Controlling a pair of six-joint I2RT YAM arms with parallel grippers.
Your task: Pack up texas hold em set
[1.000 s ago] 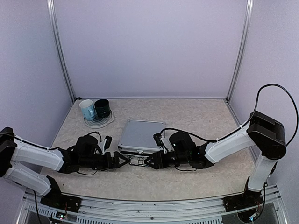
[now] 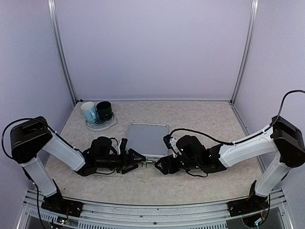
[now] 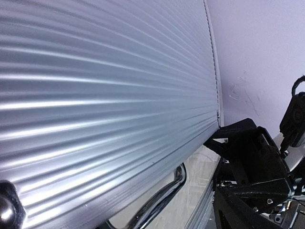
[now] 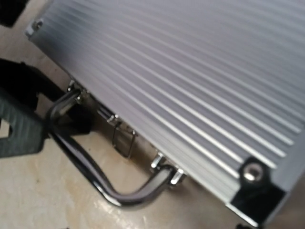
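Note:
A silver ribbed case (image 2: 148, 138) lies closed on the table, lid up, with its metal handle (image 4: 90, 169) sticking out at the front. One latch (image 4: 125, 141) hangs down beside the handle in the right wrist view. My left gripper (image 2: 138, 159) is at the handle's left part. Its ridged finger (image 4: 21, 129) shows there, fingers open and close around the bar; contact cannot be told. My right gripper (image 2: 161, 165) is at the case's front right. In the left wrist view its fingers (image 3: 257, 188) stand apart with nothing seen between them. Cards and chips are not visible.
A light blue mug (image 2: 88, 112) and a black mug (image 2: 104, 110) stand by a coiled white cable or plate (image 2: 110, 123) at the back left. The table (image 2: 205, 119) is clear at the back right and along the front.
My left gripper has moved right, up to the case handle. The right gripper has shifted slightly right. The case has turned a little and sits straighter, a bit farther right at its front.

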